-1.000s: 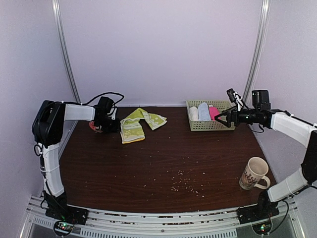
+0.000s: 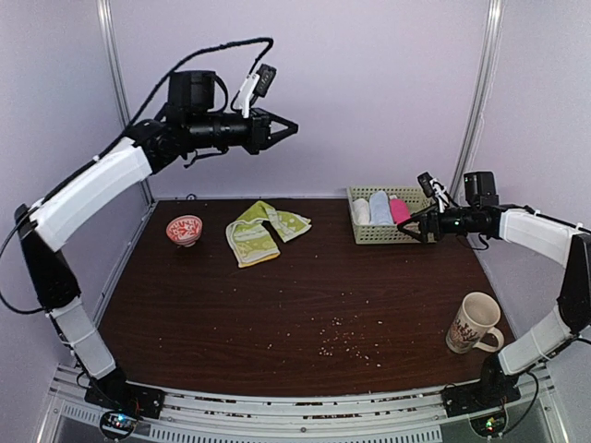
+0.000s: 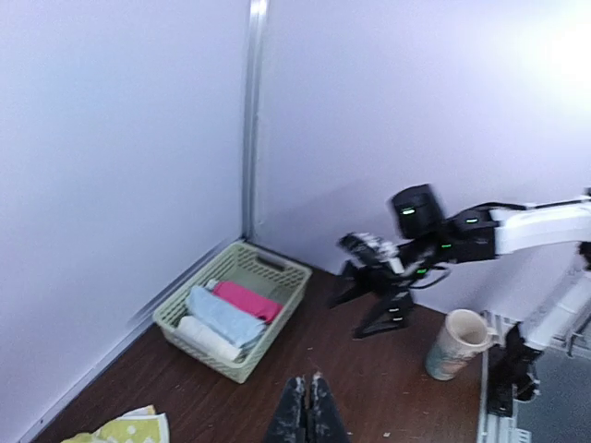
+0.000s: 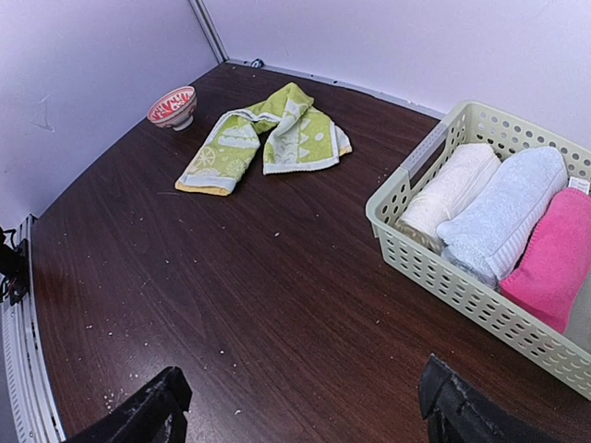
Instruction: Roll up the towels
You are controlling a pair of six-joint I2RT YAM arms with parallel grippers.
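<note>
A green and white towel (image 2: 254, 240) lies loosely bunched on the back left of the table, also visible in the right wrist view (image 4: 231, 148). My left gripper (image 2: 286, 129) is raised high above the table, shut, with nothing between its fingertips in the left wrist view (image 3: 307, 392). My right gripper (image 2: 411, 226) hangs beside the basket, open and empty, its fingers apart in the right wrist view. The pale green basket (image 2: 392, 236) holds white, light blue and pink rolled towels (image 4: 499, 212).
A red bowl (image 2: 184, 229) stands at the back left. A patterned mug (image 2: 469, 323) stands at the front right. Small crumbs lie in the front middle. The centre of the table is otherwise clear.
My left gripper closed at the left edge of the green and white towel but caught none of the cloth. My left arm has risen sharply from beside the towel and bowl to high above the table. My right gripper has shifted very slightly; the towel stays about where it was.
</note>
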